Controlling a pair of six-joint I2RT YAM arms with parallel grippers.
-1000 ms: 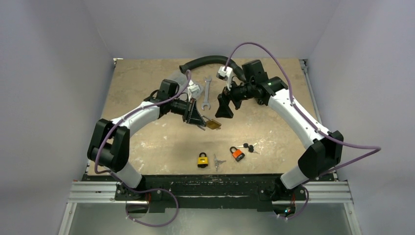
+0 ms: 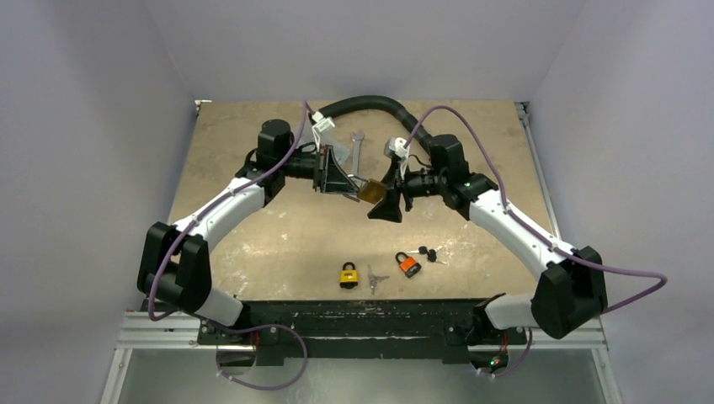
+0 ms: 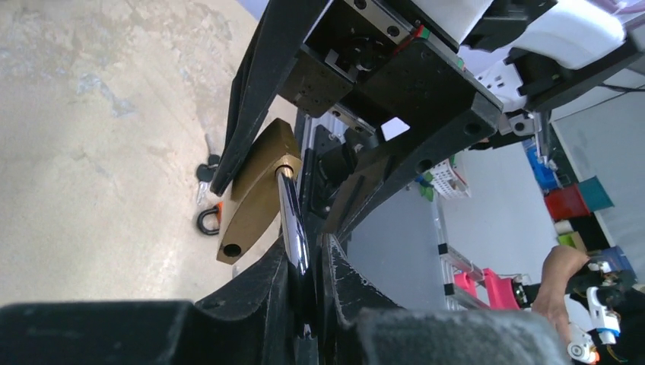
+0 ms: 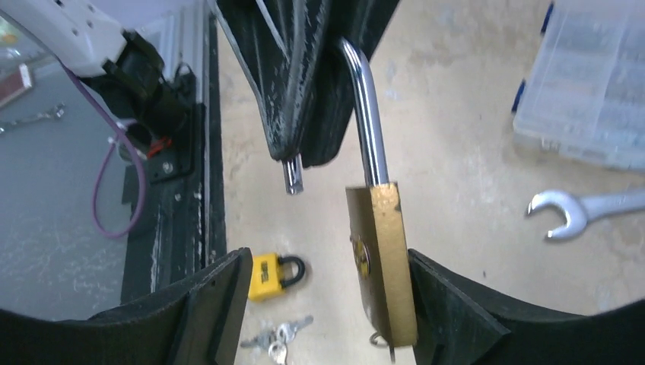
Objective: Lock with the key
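Observation:
A brass padlock [image 2: 373,192] hangs between the two arms with its shackle up and unhooked. My left gripper is shut on the silver shackle; the shackle's free end [image 4: 293,176] shows clear of the body in the right wrist view. Around the brass body [image 4: 380,258] stand the parted fingers of my right gripper. The body lies close to one finger [image 4: 456,312], with a wide gap to the other. On the table below are silver keys [image 2: 375,279] and black-headed keys [image 2: 430,253].
A yellow padlock [image 2: 349,276] and an orange padlock [image 2: 407,265] lie near the front. Behind the grippers are a wrench [image 2: 357,151], a black hose [image 2: 368,103] and a clear plastic box [image 4: 586,84]. The table's left and right sides are bare.
My right gripper has come down and forward to stand around the padlock body. The left gripper, still on the shackle, has risen about 9 cm, and the brass body has turned and moved right and back.

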